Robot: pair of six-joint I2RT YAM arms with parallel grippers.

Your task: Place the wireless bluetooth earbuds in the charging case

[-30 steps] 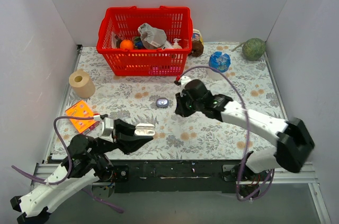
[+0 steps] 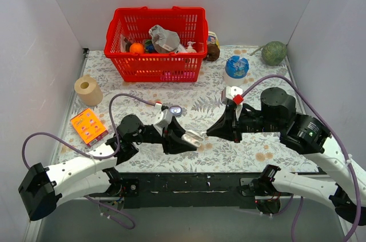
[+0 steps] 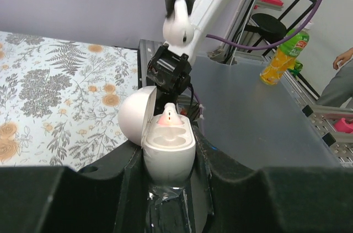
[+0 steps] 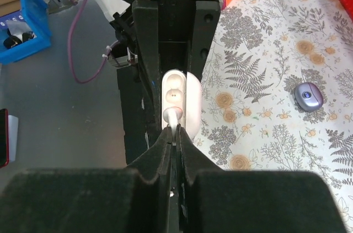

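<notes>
My left gripper [image 2: 184, 137] holds the white charging case [image 3: 168, 150] upright with its lid open, near the table's front middle; one earbud [image 3: 170, 116] sits in a slot and another slot is empty. My right gripper [image 2: 207, 133] faces it from the right, with a white earbud [image 3: 179, 28] between its fingertips, held just above the case in the left wrist view. In the right wrist view this earbud overlaps the case's lower slot.
A grey oval object [image 2: 175, 110] lies on the table behind the grippers. A red basket [image 2: 154, 67], a tape roll [image 2: 88, 90], an orange box [image 2: 88, 126], a blue-topped container [image 2: 237, 67] and a green ball [image 2: 274, 53] line the back and sides.
My left gripper has moved right with the case. My right gripper has gone from the middle rightwards and now faces the case, close to it with the earbud.
</notes>
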